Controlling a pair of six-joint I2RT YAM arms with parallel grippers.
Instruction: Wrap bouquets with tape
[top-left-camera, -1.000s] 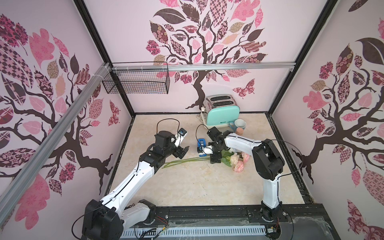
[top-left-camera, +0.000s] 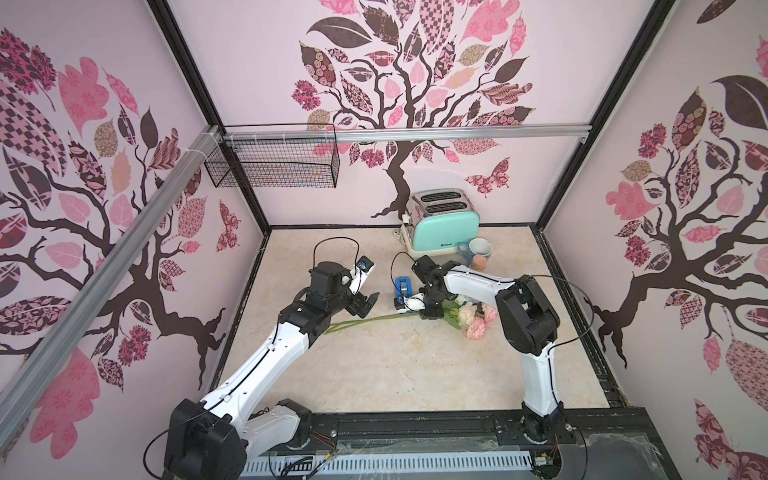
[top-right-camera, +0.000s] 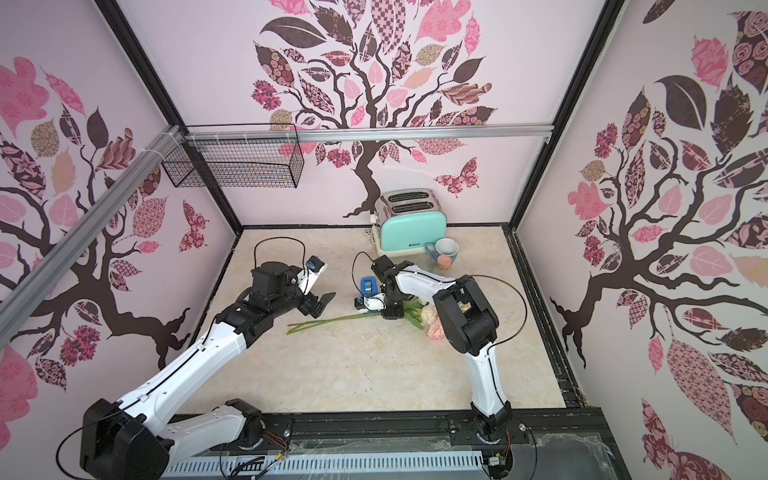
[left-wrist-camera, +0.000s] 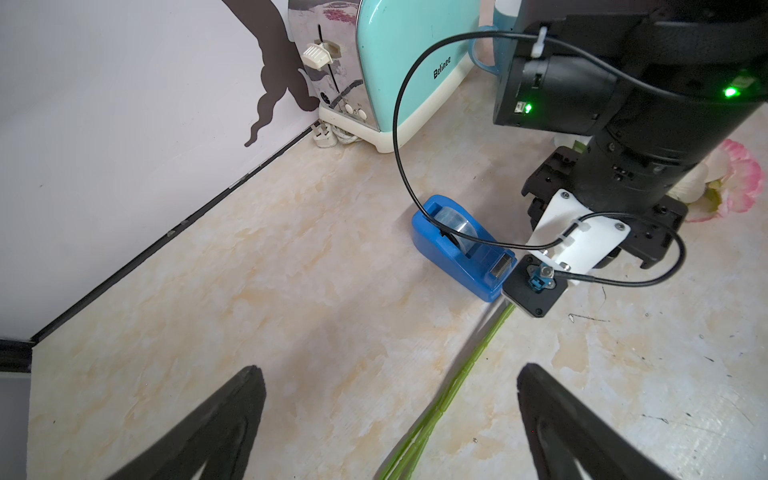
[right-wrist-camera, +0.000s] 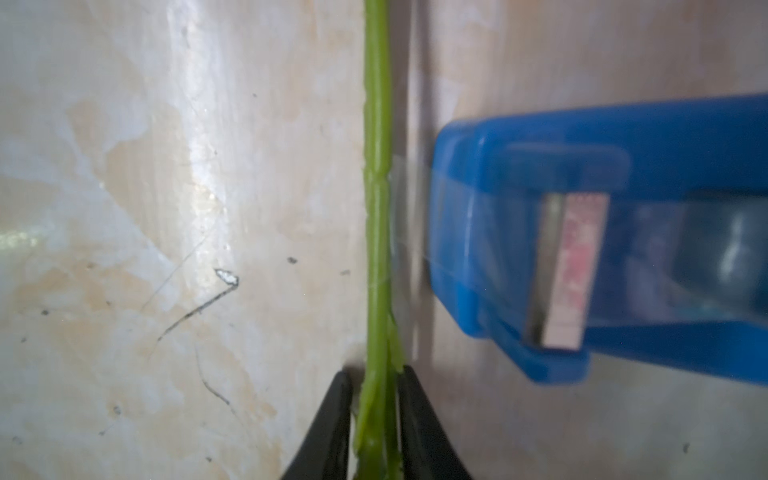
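The bouquet lies flat on the table, its pink and cream flower heads (top-left-camera: 475, 326) at the right and its green stems (left-wrist-camera: 456, 384) running left. A blue tape dispenser (left-wrist-camera: 468, 252) stands just behind the stems. In the right wrist view, clear tape (right-wrist-camera: 406, 232) spans from the dispenser's front to the stems. My right gripper straddles the stems, a finger close along each side; whether they press on them cannot be told. My left gripper hangs open above the stem ends, nothing between its fingers.
A turquoise toaster (top-left-camera: 444, 228) and a blue mug (top-left-camera: 480, 249) stand at the back, behind the right arm. A wire basket (top-left-camera: 280, 162) hangs at the back left. The front of the table (top-left-camera: 400, 372) is clear.
My right gripper has shifted slightly, and its forearm has moved a little left. The stem ends have drawn closer together. The left arm has stayed still.
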